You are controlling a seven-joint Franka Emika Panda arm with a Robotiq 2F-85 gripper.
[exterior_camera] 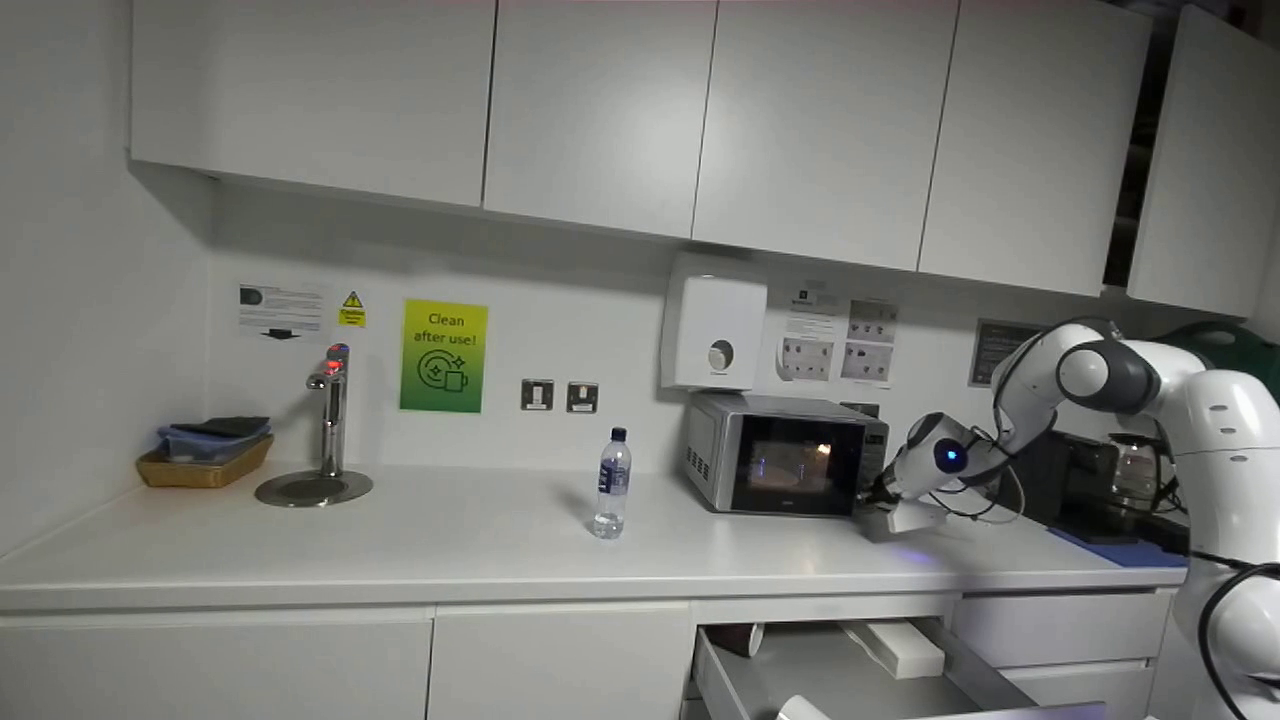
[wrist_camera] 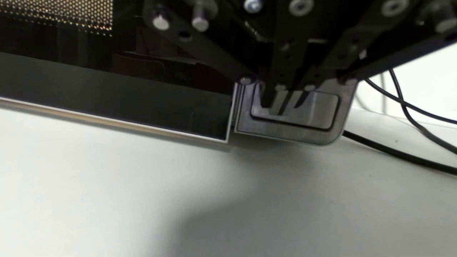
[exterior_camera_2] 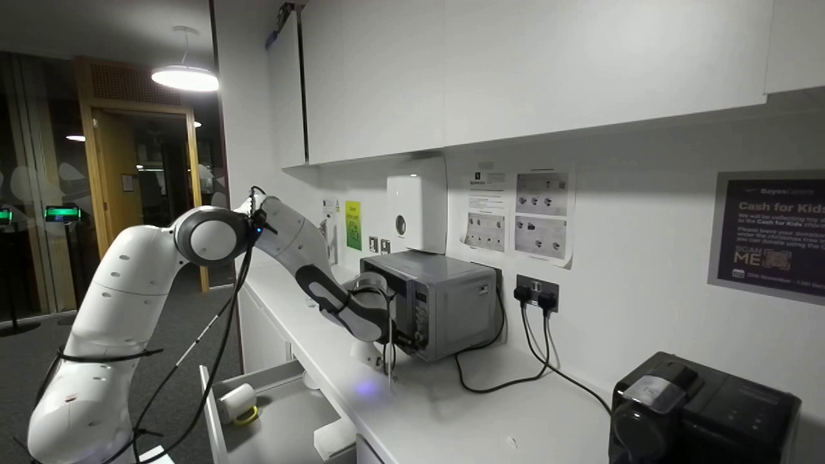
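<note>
The grey microwave (exterior_camera: 786,456) stands on the counter with its door slightly ajar and its inside lit. At the lower end of its control panel is a wide release button (wrist_camera: 319,111), framed in grey. My gripper is shut, its fingertips over the left part of that button with nothing visible between them. Whether the tips press on the button or hover just off it, I cannot tell. In the second exterior view, the gripper (exterior_camera_2: 403,340) reaches the panel's lower front, partly hidden by the arm.
Below the counter an open drawer (exterior_camera: 816,672) holds a white box (exterior_camera: 906,650) and cups. A water bottle (exterior_camera: 612,484) stands left of the microwave. Black cables (wrist_camera: 398,156) lie to its right, and a coffee machine (exterior_camera_2: 696,410) stands farther right. The counter's left half is mostly clear.
</note>
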